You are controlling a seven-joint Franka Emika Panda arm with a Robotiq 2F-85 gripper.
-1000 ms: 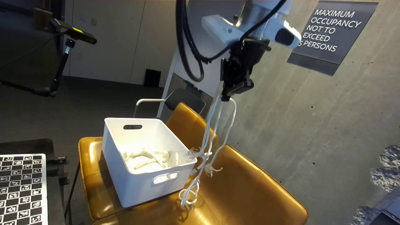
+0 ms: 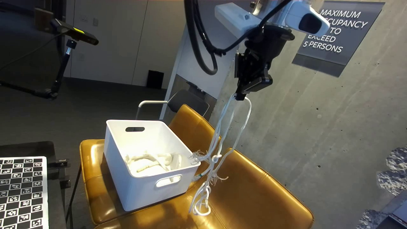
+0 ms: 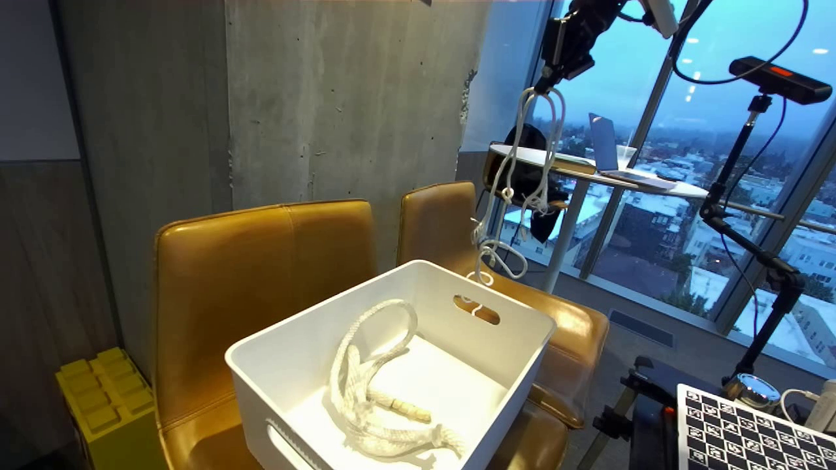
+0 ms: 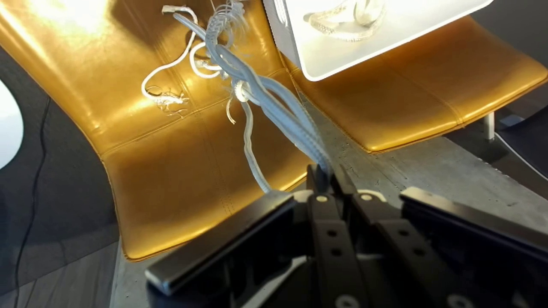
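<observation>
My gripper (image 2: 241,96) is high above the chair on the right in exterior view 1, shut on a bundle of white rope (image 2: 225,131). The strands hang down in loops, with a knot and frayed ends lower down. In the wrist view the rope (image 4: 287,115) runs from between the fingertips toward the tan seat. A white bin (image 3: 313,329) stands on the neighbouring chair, and a thicker coiled rope (image 3: 360,391) lies inside it. The hanging rope is outside the bin, beside its handle end. In exterior view 2, the gripper (image 3: 542,87) appears near the top.
Two tan chairs (image 2: 259,190) stand side by side against a concrete wall (image 2: 305,122). A round table (image 3: 533,154) with a laptop is behind. A camera stand (image 3: 737,156) and a checkered board (image 3: 752,427) stand at the right of exterior view 2.
In exterior view 1, my gripper has shifted to the right and slightly up, carrying the rope along. The dangling ends have swung away from the bin. The bin has not moved.
</observation>
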